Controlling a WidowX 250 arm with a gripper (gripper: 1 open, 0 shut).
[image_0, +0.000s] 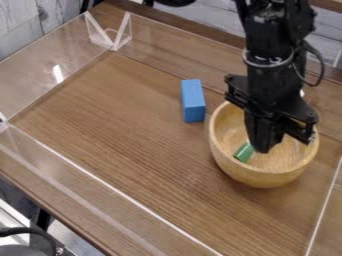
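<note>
The black arm reaches down from the top right, with its gripper (263, 140) low over a beige oval bowl (262, 176). A small green object (243, 152) lies in the bowl's left part, just below and left of the fingertips. The gripper looks shut, with nothing visible between its fingers, though the tips are small and dark.
A blue block (193, 98) lies on the wooden table (100, 150) left of the arm, just left of the bowl. A clear plastic piece (114, 30) stands at the top left. The left and front of the table are clear.
</note>
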